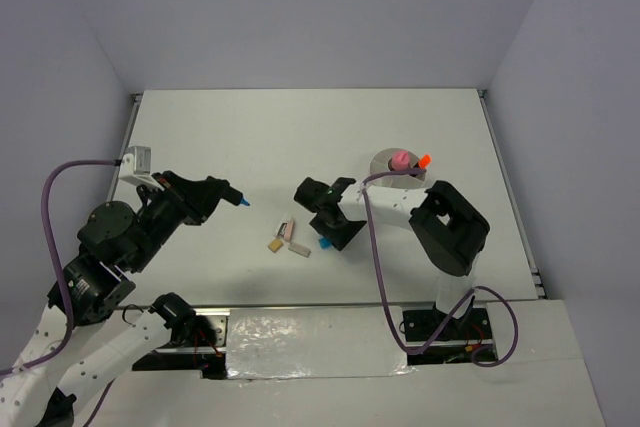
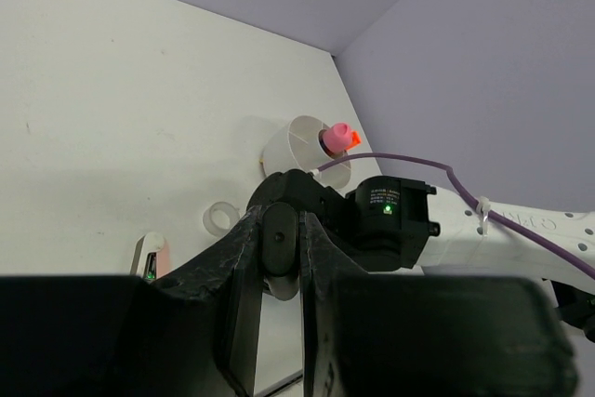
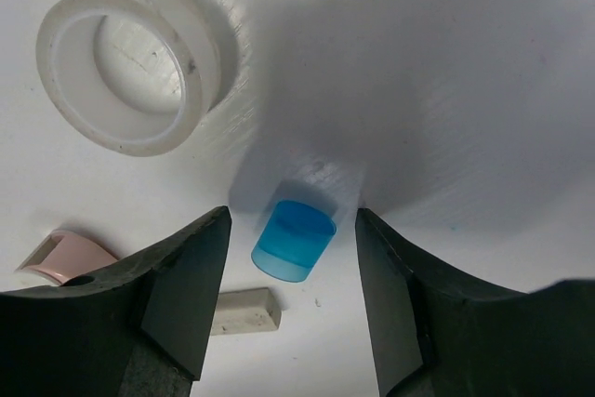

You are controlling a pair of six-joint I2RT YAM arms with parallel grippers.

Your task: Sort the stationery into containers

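My left gripper (image 1: 232, 197) hangs over the table's left part, shut on a blue object (image 1: 244, 201) that pokes from its tip. In the right wrist view my right gripper is open just above a small blue piece (image 3: 293, 239) lying between its fingertips. A white tape roll (image 3: 177, 72) lies beyond it. A pink piece (image 3: 72, 253) and a pale eraser-like block (image 3: 244, 311) lie near the fingers. A tan block (image 1: 275, 244) is left of them. A divided white container (image 1: 384, 161) holds pink and orange items.
The white table (image 1: 210, 127) is clear at the back and left. Side walls bound it, and the right arm's purple cable loops over the front right edge.
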